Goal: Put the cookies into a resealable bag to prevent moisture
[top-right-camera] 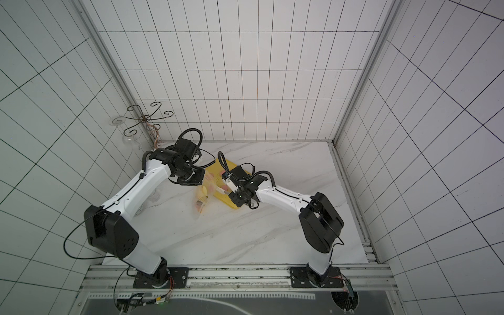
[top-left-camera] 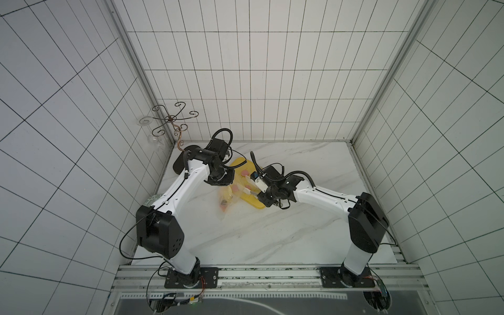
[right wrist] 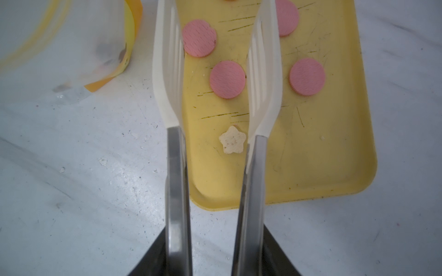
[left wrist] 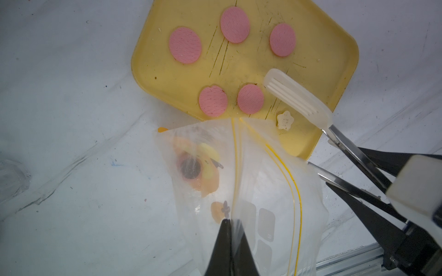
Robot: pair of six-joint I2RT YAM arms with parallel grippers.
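Observation:
My left gripper is shut on the upper edge of a clear resealable bag (left wrist: 269,202) with yellow seal lines. The bag's mouth reaches the edge of a yellow tray (left wrist: 340,87). Orange and yellow shapes show through the bag; whether printed or inside cannot be told. Round pink cookies (right wrist: 227,79) and a cream star-shaped cookie (right wrist: 233,139) lie on the tray. My right gripper stands open above it, its metal tong arms (right wrist: 176,193) ending in white ribbed tips (right wrist: 263,78). Nothing is held between those tips; the star lies below, between the arms.
A curly metal stand (top-left-camera: 170,118) rises at the back left, near a dark rounded object (top-left-camera: 180,163). Something clear (left wrist: 13,178) lies left of the bag. The right half of the white marble table (top-left-camera: 325,236) is free.

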